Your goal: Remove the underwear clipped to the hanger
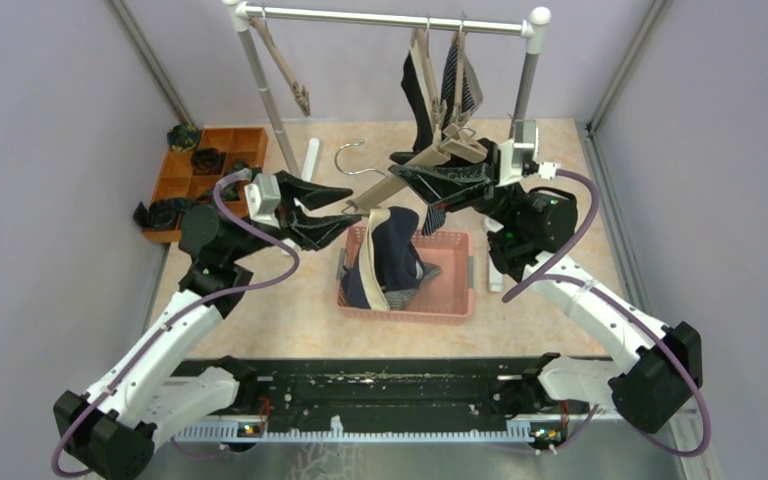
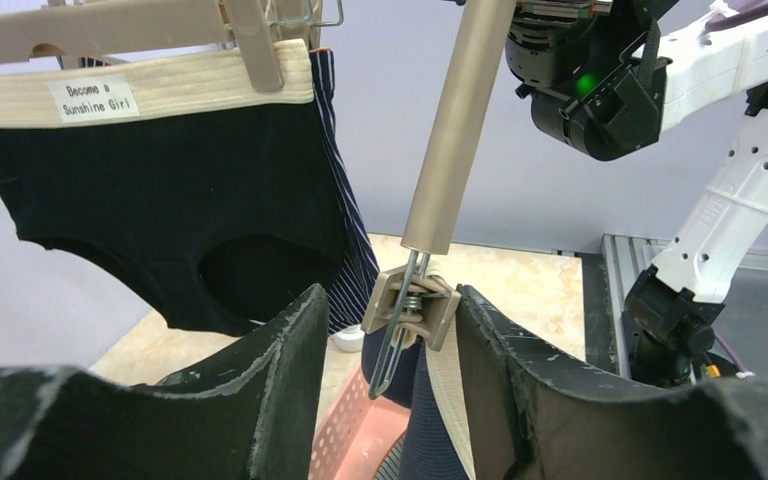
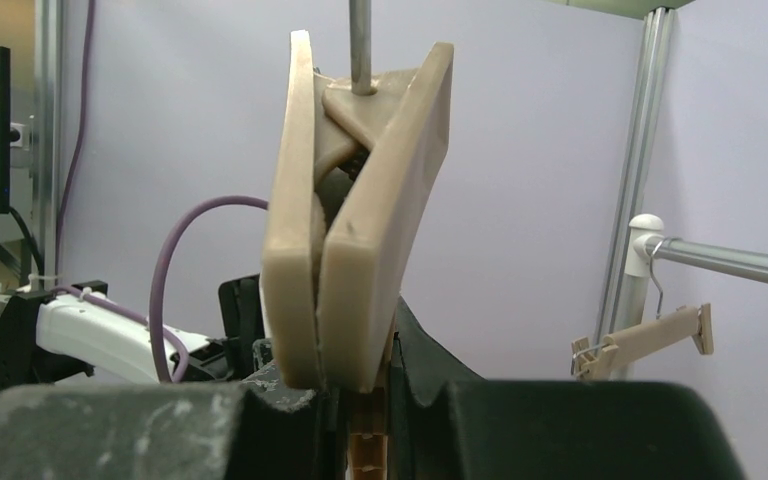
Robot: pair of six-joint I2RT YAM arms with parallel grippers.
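A beige hanger with a metal hook is held away from the rack, my right gripper shut on its far end. In the right wrist view a beige clip looms right above the fingers. My left gripper is part open around the hanger's other clip, its right finger close to or touching it. Navy underwear with a cream waistband is below this clip, over the pink basket. Whether the clip still grips the waistband cannot be told.
Black underwear with a cream band hangs from another hanger on the rack rail. An empty hanger is at the rail's left. The pink basket sits mid-table; an orange divided box stands at the left.
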